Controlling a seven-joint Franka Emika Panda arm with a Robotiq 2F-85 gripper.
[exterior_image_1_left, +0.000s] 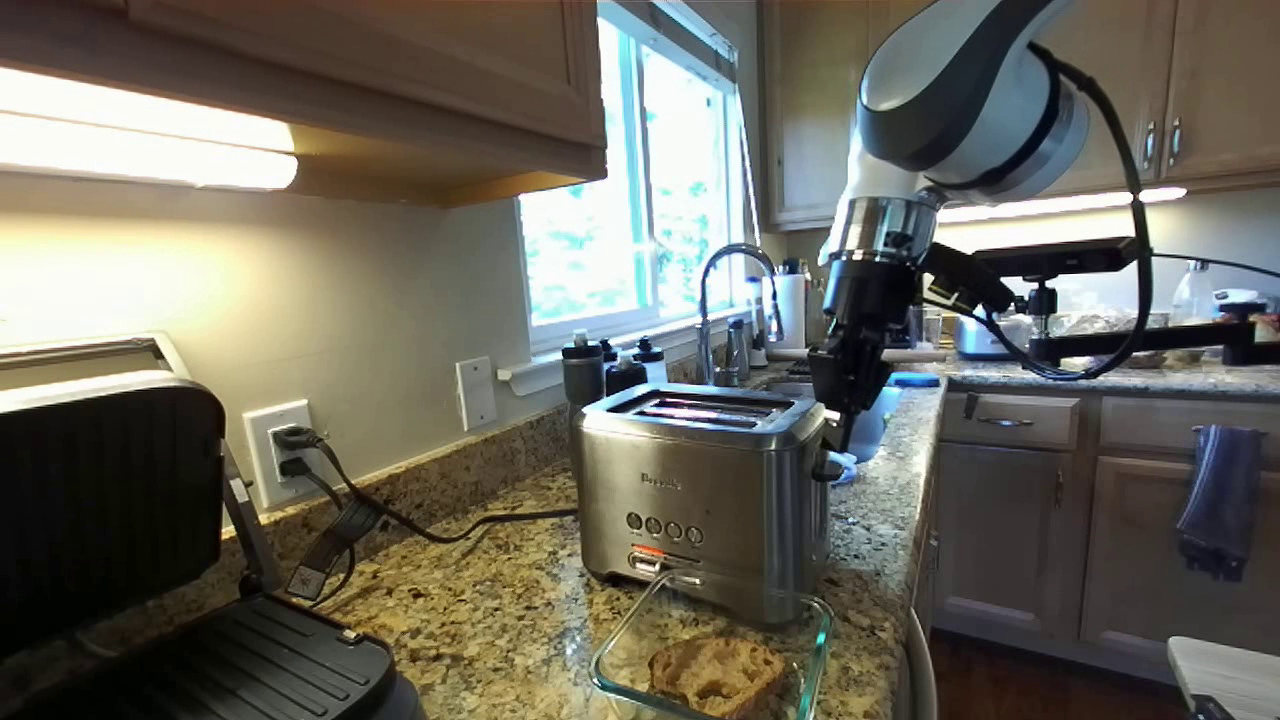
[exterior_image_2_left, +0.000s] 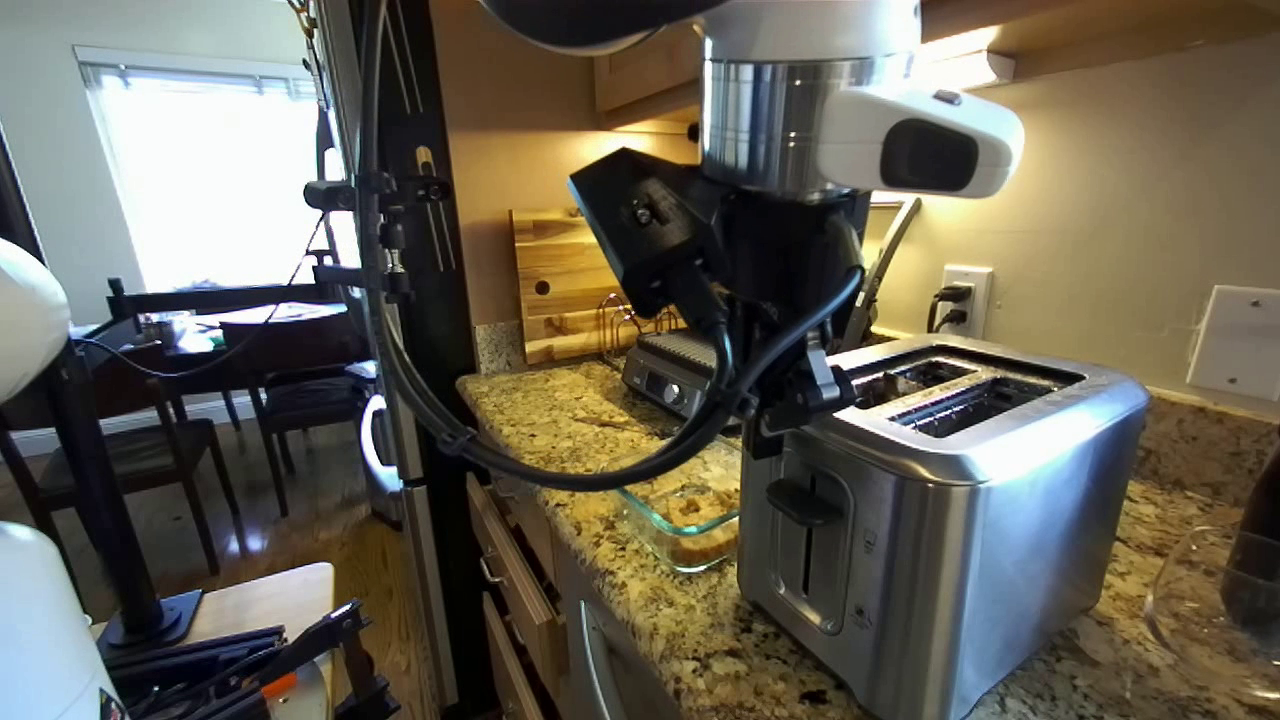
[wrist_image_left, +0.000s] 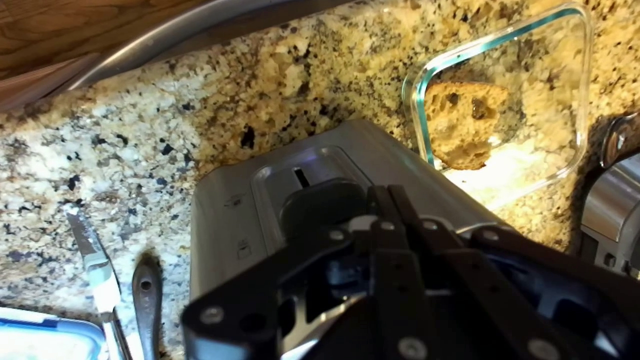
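My gripper is shut, with nothing visible between its fingers. It stands close by the lever end of the silver toaster (exterior_image_1_left: 702, 504), near the black lever (exterior_image_2_left: 804, 503). From the wrist view the fingertips overlap the edge of the lever (wrist_image_left: 324, 205); whether they touch it I cannot tell. That lever sits high in its slot. In exterior view 2 the toaster's two top slots (exterior_image_2_left: 986, 406) show, and no bread sticks out of them. A slice of bread (wrist_image_left: 462, 123) lies in a clear glass dish (wrist_image_left: 423, 117) beside the toaster.
An open grill (exterior_image_1_left: 264, 654) stands on the counter beyond the dish. A knife (wrist_image_left: 96, 264), a dark handle (wrist_image_left: 146, 294) and a blue-rimmed container (wrist_image_left: 54, 327) lie off the toaster's lever end. Wall and counter edge bound the space.
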